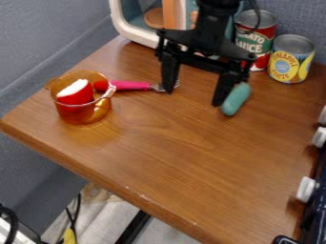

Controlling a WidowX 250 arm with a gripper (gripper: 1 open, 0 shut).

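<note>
My black gripper [193, 84] stands open over the back middle of the wooden table, its two fingers spread apart, nothing seen between them. A teal cylindrical object [235, 99] lies on the table just beside the right finger. A pink-handled utensil [132, 85] lies behind the left finger, reaching toward an orange translucent pot [82, 110] at the left, which holds a red and white object [75, 93].
Two cans, a red one [254, 49] and a yellow one [289, 64], stand at the back right. A white bin [129, 21] is behind the arm. A black stove-like unit [315, 213] lines the right edge. The table's front [192, 172] is clear.
</note>
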